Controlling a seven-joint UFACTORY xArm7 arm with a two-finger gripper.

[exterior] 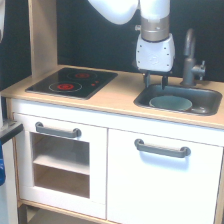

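A blue-green bowl [171,103] lies in the dark sink [207,103] on the right of the counter, with only a flat oval of it showing. Above the sink's left rear part hangs my gripper [156,80], its dark fingers pointing down. They stand apart with nothing visible between them, so it looks open. The bowl is below the fingers and a little to the right, apart from them.
Close to the gripper's right rises the dark faucet [189,58]. A black cooktop [72,82] covers the left of the wooden counter [122,93]. Below are an open-fronted oven [62,165] and a white cabinet door [160,185].
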